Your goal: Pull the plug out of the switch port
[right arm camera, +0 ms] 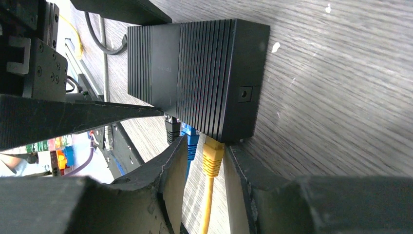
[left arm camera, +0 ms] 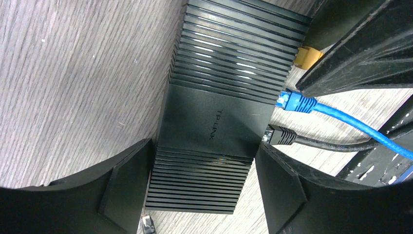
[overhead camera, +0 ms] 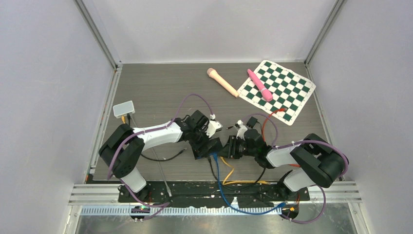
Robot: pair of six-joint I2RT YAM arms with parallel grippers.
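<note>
The black switch, marked TP-LINK, is clamped across its width between the fingers of my left gripper, which is shut on it. Along its port side are a yellow plug, a blue plug and a black plug. In the right wrist view my right gripper stands part open, one finger on either side of the yellow plug; a gap shows on the plug's left, while the right finger is very near it. From the left wrist, the right fingers mostly cover the yellow plug.
Cables run from the switch towards the table's front edge, the blue one hanging over it. A white box sits far left. A chessboard, a pink stick and a peach stick lie at the back, clear of both arms.
</note>
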